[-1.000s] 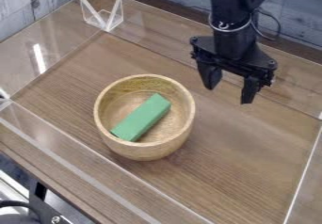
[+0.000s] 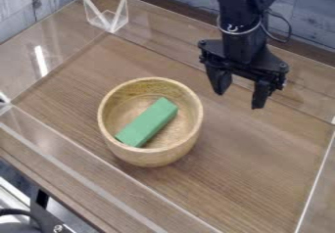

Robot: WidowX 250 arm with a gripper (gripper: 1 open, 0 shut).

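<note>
A black robot arm reaches down from the upper right to the table, its gripper [image 2: 240, 88] open above the bare wood at the right of centre. Left of centre sits a round, light wooden bowl [image 2: 186, 135] holding a green block [image 2: 147, 121], which lies diagonally inside it. The gripper is apart from the bowl, up and to its right.
A small clear V-shaped stand sits at the back left. The wooden table [image 2: 236, 178] is clear at the front right and left of the bowl. Its edges show at the left and right of the view.
The arm and gripper have shifted very slightly. The bowl and green block have not moved.
</note>
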